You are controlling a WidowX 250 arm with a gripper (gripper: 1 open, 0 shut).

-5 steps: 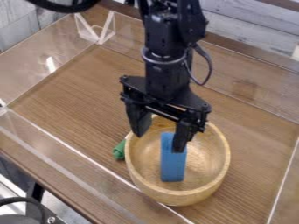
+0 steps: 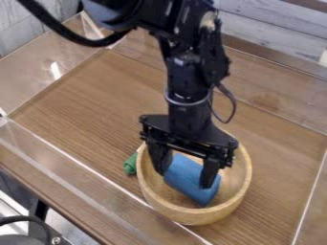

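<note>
My black gripper (image 2: 189,151) hangs over a light wooden bowl (image 2: 230,201), its two fingers spread open and reaching down inside the rim. A blue block (image 2: 190,182) lies tilted in the bowl, just below and between the fingers. I cannot tell whether the fingers touch it.
A small green object (image 2: 130,164) sits on the table just left of the bowl. The wooden table (image 2: 76,105) is otherwise mostly clear. A white wall runs along the back, and the table's edge with dark cables is at the lower left.
The gripper has moved slightly and lowered into the bowl. The blue block has tipped from standing upright to lying diagonally.
</note>
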